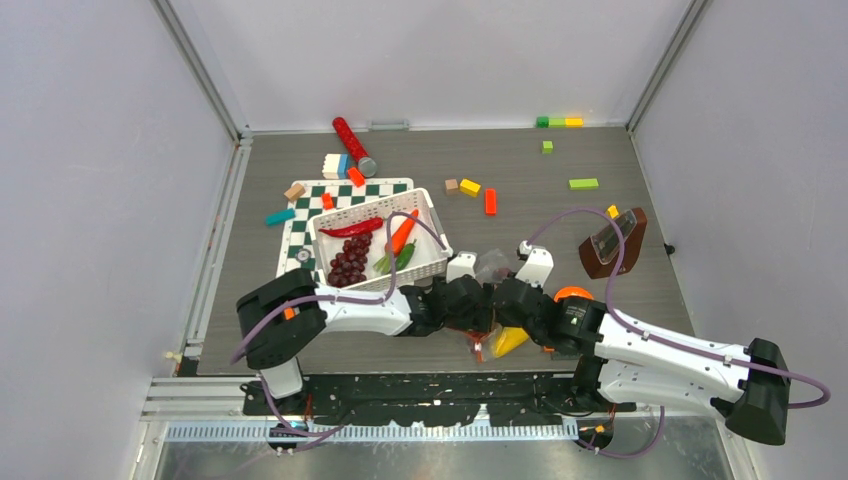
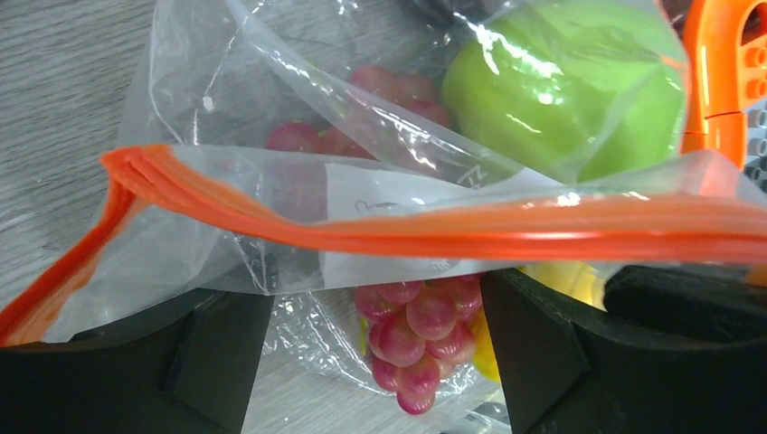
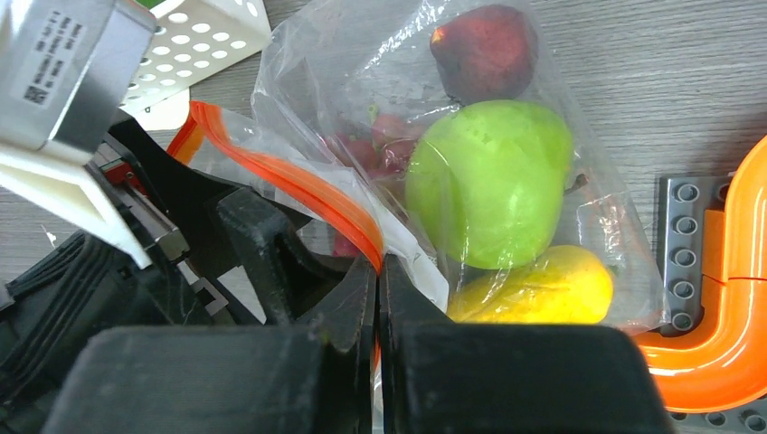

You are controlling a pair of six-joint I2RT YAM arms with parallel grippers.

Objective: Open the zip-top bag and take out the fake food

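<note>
In the right wrist view the clear zip bag (image 3: 592, 217) lies with an orange zip strip (image 3: 298, 185) along its mouth. Inside it show a green apple (image 3: 493, 181), a dark red fruit (image 3: 487, 52), a yellow fruit (image 3: 543, 289) and partly hidden pink grapes (image 3: 391, 145). My right gripper is shut on the bag's orange edge. In the left wrist view my left gripper stands open at the zip strip, its fingers (image 2: 543, 353) on either side of a bunch of grapes (image 2: 418, 334). Whether those fingers are inside the mouth I cannot tell.
A white basket (image 1: 325, 262) with toy grapes, a carrot and peppers stands left of the bag. Orange curved bricks (image 3: 737, 280) lie close on its right. Scattered blocks and a brown box (image 1: 615, 245) are farther off; the back middle is mostly clear.
</note>
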